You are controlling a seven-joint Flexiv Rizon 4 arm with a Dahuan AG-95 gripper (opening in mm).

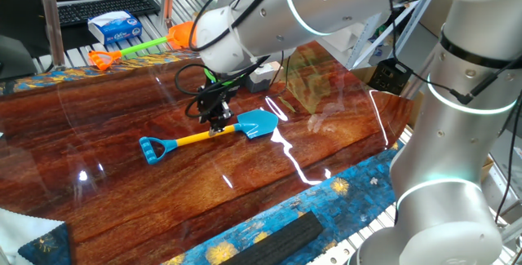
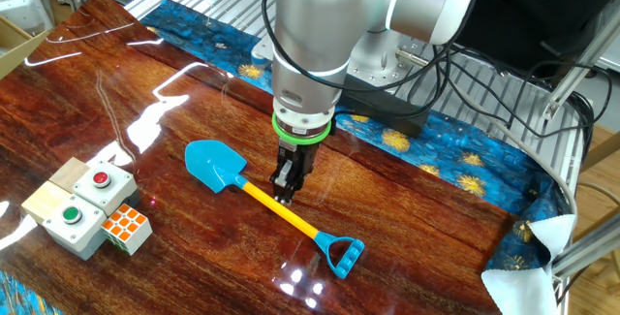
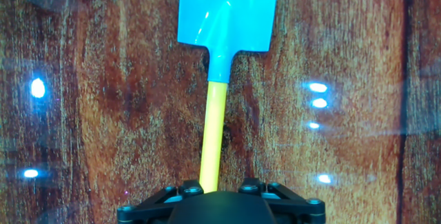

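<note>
A toy shovel with a blue blade [image 1: 258,123], yellow shaft [image 1: 196,137] and blue D-shaped grip lies flat on the glossy wooden table. Over the middle of that shaft, my gripper [image 1: 217,126] points down. Its fingertips look very close to the shaft in exterior view 2, where the gripper [image 2: 283,198] covers part of the table behind. From the wrist, the yellow shaft [image 3: 214,124] runs down between two parted fingers, nearer the left one, with the blade [image 3: 227,10] ahead. The gripper is open; its dark body hides the lower shaft and the grip.
Beyond the blade stand a green-button box [image 2: 73,220], a red-button box [image 2: 105,185] and a Rubik's cube [image 2: 127,228]. An orange-and-green toy shovel [image 1: 143,46] and a tissue box [image 1: 114,27] lie at the far edge. Table around the shovel's grip is clear.
</note>
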